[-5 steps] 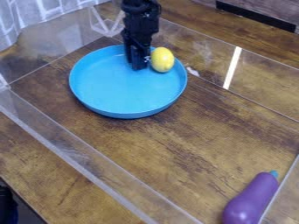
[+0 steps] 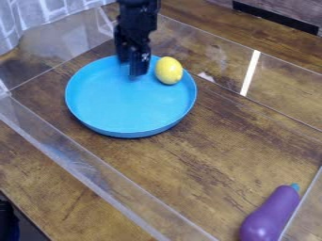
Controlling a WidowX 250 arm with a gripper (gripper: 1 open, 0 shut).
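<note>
A round blue tray [image 2: 126, 108] lies on the wooden table, with a yellow lemon-like object [image 2: 169, 71] at its upper right rim. My dark gripper [image 2: 134, 62] hangs over the back of the tray, left of the yellow object, with its fingers pointing down and apparently open. Nothing shows held between them, though the dark shapes are blurred.
A purple eggplant [image 2: 268, 216] lies at the bottom right of the table [image 2: 214, 160]. The middle right of the table is bare. Clear edges run along the left and right sides.
The tray and yellow object have shifted toward the camera and slightly left, with my gripper moving the same way.
</note>
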